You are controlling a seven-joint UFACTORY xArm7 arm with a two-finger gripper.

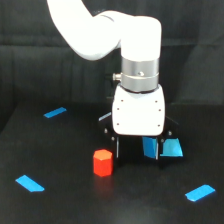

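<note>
A red six-sided block (103, 163) rests on the black table, left of my gripper (138, 153). The gripper points down from its white hand, with its dark fingers spread apart and hard to make out against the black. Nothing shows held between them. A blue block (172, 147) lies just right of the gripper, partly hidden behind the right finger and the hand. The red block is close to the left finger; whether they touch is not clear.
Blue tape strips mark the table at the back left (55, 112), front left (29, 184) and front right (200, 192). Bare black surface lies in front of the blocks and to the far left. A dark curtain hangs behind.
</note>
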